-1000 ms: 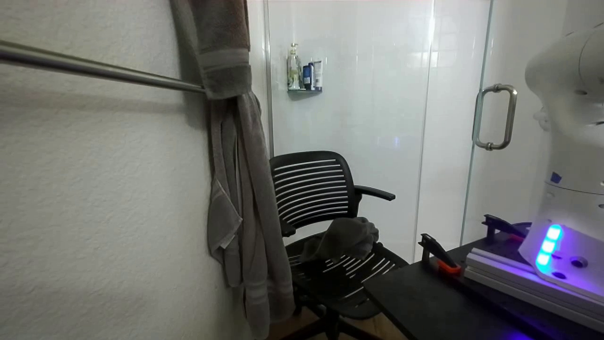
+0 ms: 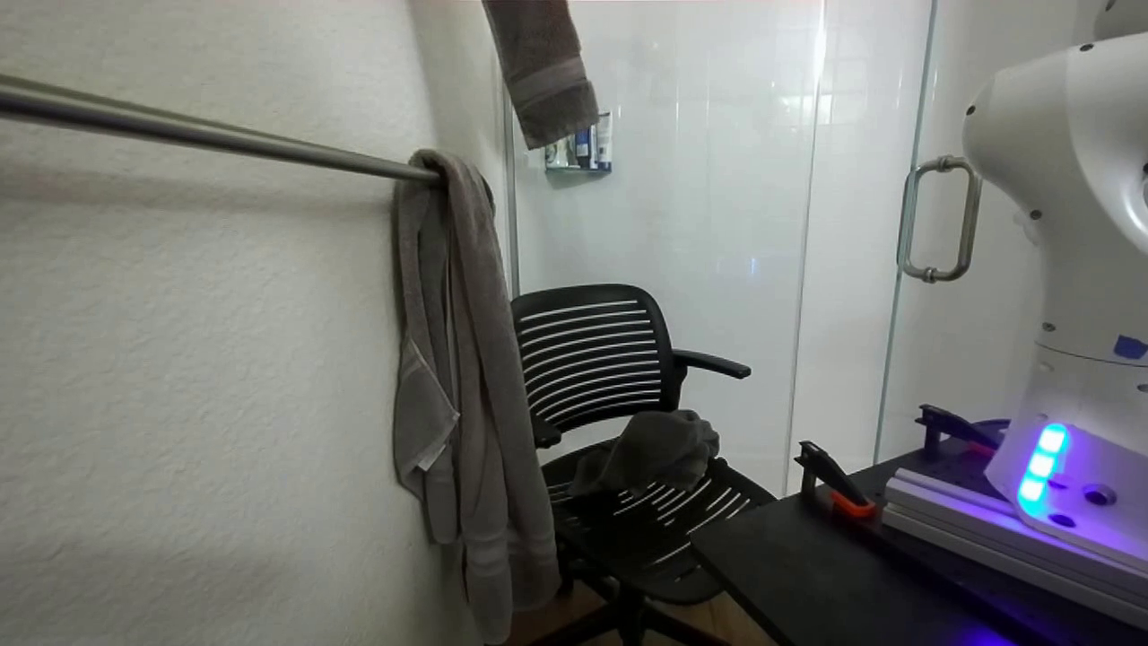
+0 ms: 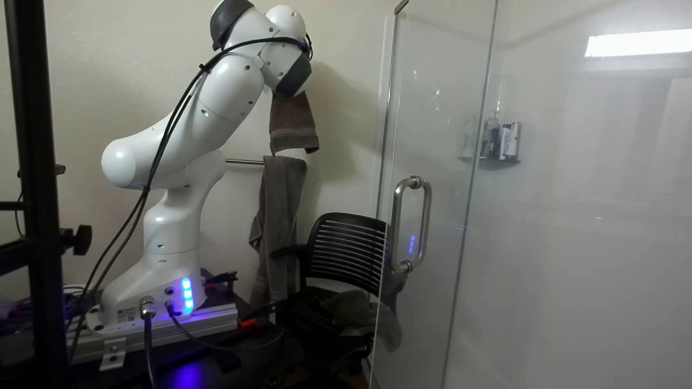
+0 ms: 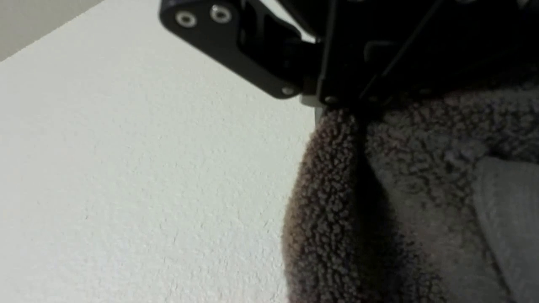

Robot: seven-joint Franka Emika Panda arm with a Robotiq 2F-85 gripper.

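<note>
A brown-grey towel (image 4: 323, 217) hangs from my gripper, which is shut on its bunched top in the wrist view. In the first exterior view only the lower end of this held towel (image 2: 551, 91) shows, near the top edge, clear of the rail and in front of the shower glass. The second exterior view has the held towel (image 3: 293, 123) dangling below the wrist, above another grey towel (image 3: 279, 220). That second towel is draped over the far end of the wall rail (image 2: 215, 135). The fingertips are hidden in the cloth.
A black chair (image 2: 592, 355) stands under the rail, with a crumpled grey cloth (image 2: 656, 450) on its seat. To the right are the black table (image 2: 796, 571) with clamps and the glass shower door with its metal handle (image 3: 396, 227). Bottles occupy a corner shelf (image 2: 581, 169).
In the first exterior view, the held towel has swung right and up, away from the rail and the wall. The arm has shifted too. The draped towel and chair look the same.
</note>
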